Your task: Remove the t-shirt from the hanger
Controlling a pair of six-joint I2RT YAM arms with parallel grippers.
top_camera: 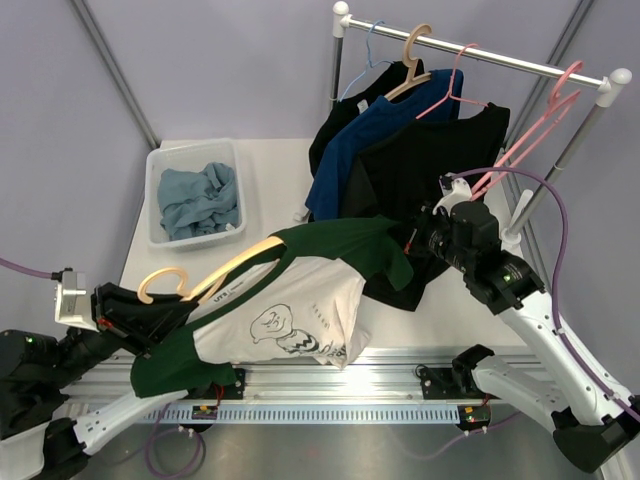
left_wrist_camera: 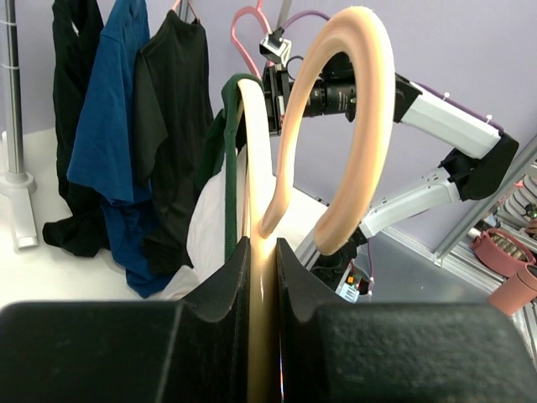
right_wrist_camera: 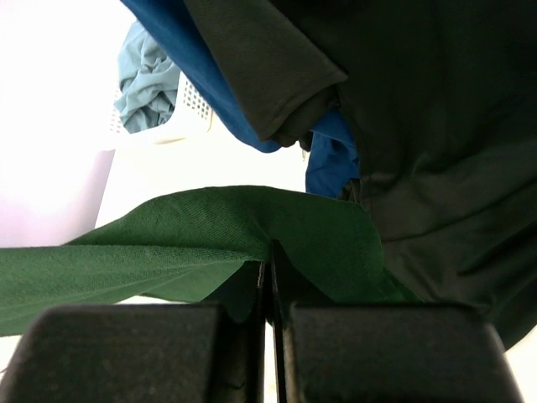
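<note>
The white T-shirt with green sleeves (top_camera: 280, 310) is stretched between the arms in the top view, with a cartoon print on its body. A cream hanger (top_camera: 242, 262) runs along its top, hook out near my left gripper (top_camera: 150, 320). In the left wrist view the hanger (left_wrist_camera: 357, 101) lies between the left gripper's fingers (left_wrist_camera: 310, 353), shut on its bar. My right gripper (top_camera: 420, 235) is shut on the green sleeve (right_wrist_camera: 210, 218), which is folded between the fingertips in the right wrist view.
A white rail (top_camera: 500, 60) at the back right holds dark and blue shirts (top_camera: 350, 150) and pink hangers (top_camera: 545, 125). A white basket (top_camera: 165, 230) with blue cloth stands at the back left. Bare table shows between basket and rail.
</note>
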